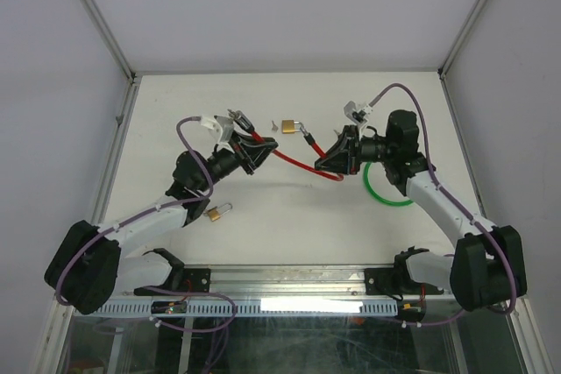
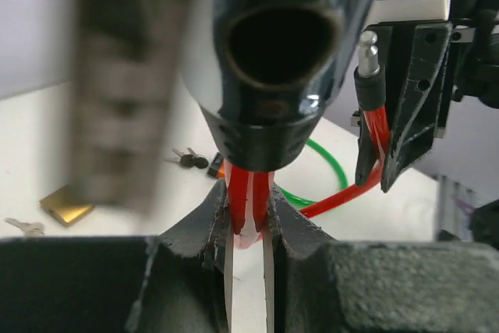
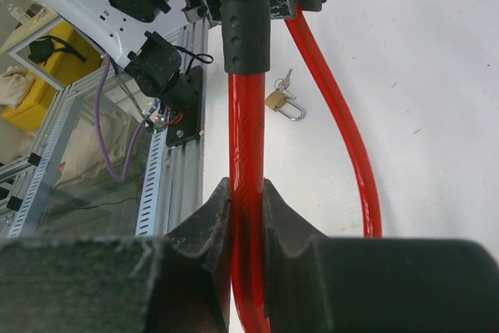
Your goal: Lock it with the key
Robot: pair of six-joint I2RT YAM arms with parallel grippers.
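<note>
A red cable lock spans both arms. My left gripper (image 1: 256, 144) is shut on its red cable just below the black lock head (image 2: 261, 99), which fills the upper left wrist view. My right gripper (image 1: 324, 161) is shut on the other end, below a black sleeve (image 3: 245, 29) and metal pin that point upward. The two ends are apart. A brass padlock (image 1: 289, 126), a small key (image 1: 273, 125), a second padlock (image 1: 216, 211) with keys beside it in the right wrist view, and black-headed keys lie on the white table.
A green cable loop (image 1: 390, 201) lies at the right under the right arm. The table's centre front (image 1: 289, 229) is bare. Walls bound the table at the sides and back.
</note>
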